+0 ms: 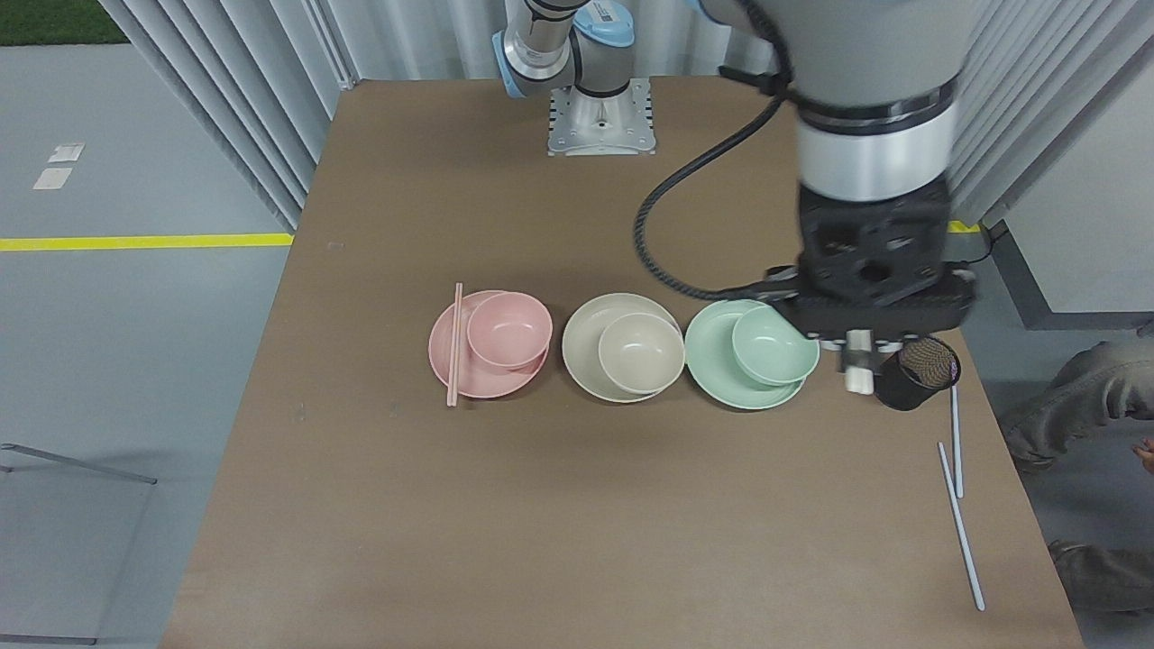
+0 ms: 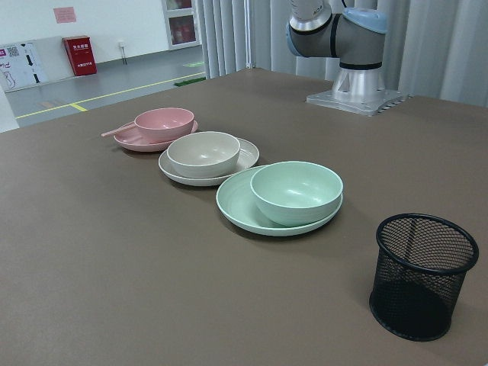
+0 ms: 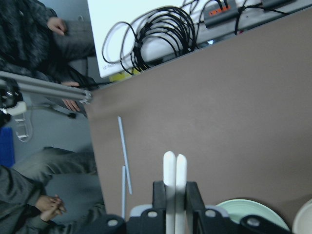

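Observation:
My gripper hangs high near the black mesh cup, beside the green plate. In the wrist view its two white fingers are pressed together, nothing visible between them. The pink bowl sits on a pink plate with pink chopsticks across its left side. The cream bowl rests on a cream plate, and the mint bowl on a mint plate. Two pale sticks lie along the right edge.
My arm's base stands at the back. The table's front is clear. People sit beyond the right edge; coiled cables lie off the table.

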